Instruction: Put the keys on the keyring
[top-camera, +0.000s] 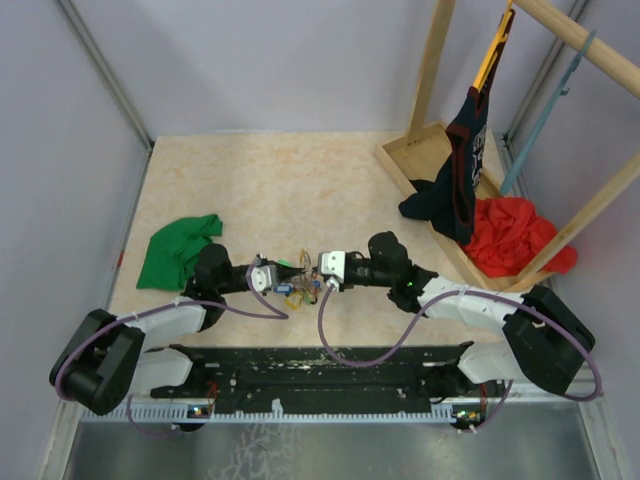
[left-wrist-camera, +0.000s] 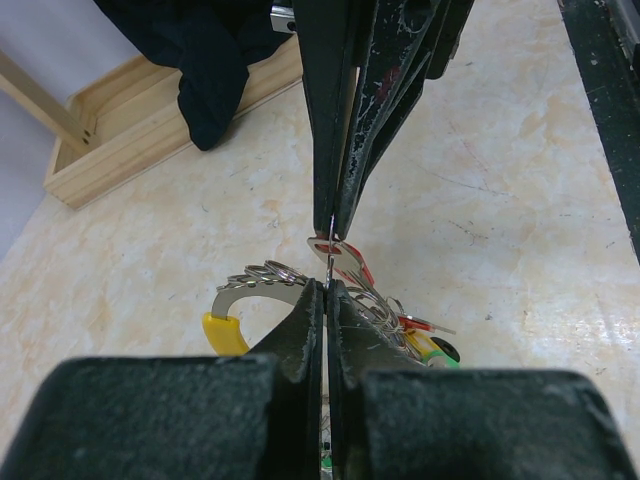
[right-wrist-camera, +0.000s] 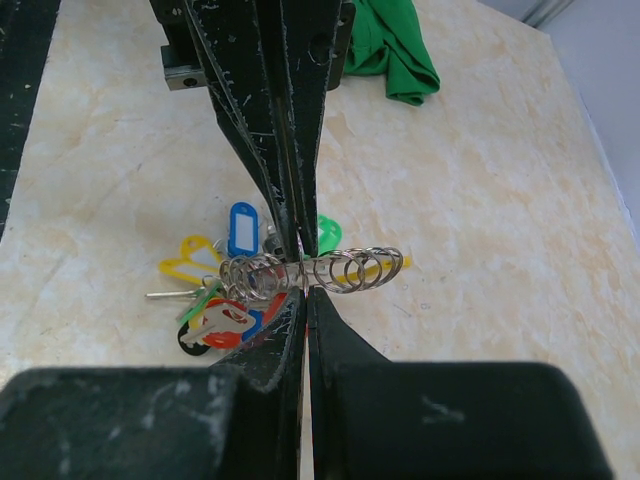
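My left gripper and my right gripper meet face to face over the keys at the table's middle, both shut on the thin metal keyring (right-wrist-camera: 360, 266). In the left wrist view a key (left-wrist-camera: 345, 258) with a red part hangs at the other gripper's tips, beside coiled rings and a yellow-handled piece (left-wrist-camera: 225, 335). The right wrist view shows several coloured tags, among them a blue tag (right-wrist-camera: 243, 230) and a yellow one, with keys below the coils. Exactly which ring or key sits between each pair of fingertips is hard to tell.
A green cloth (top-camera: 175, 250) lies at the left. A wooden rack (top-camera: 395, 160) with a hanging dark fabric and a red cloth (top-camera: 510, 235) stands at the right. The back middle of the table is clear.
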